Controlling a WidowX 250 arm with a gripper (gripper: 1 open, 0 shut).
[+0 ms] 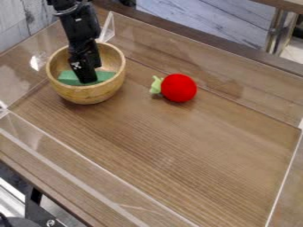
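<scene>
A wooden bowl (104,89) sits at the upper left of the table, with a green object (73,77) inside it. My black gripper (83,69) reaches down from the top left into the bowl, its tips at the green object. Whether the fingers are open or shut on it is hard to tell. Right of the bowl lies a red tomato-like object (179,88) with a green top.
The wooden table (178,164) is clear across its front and right. A white structure (279,7) edges the top right corner.
</scene>
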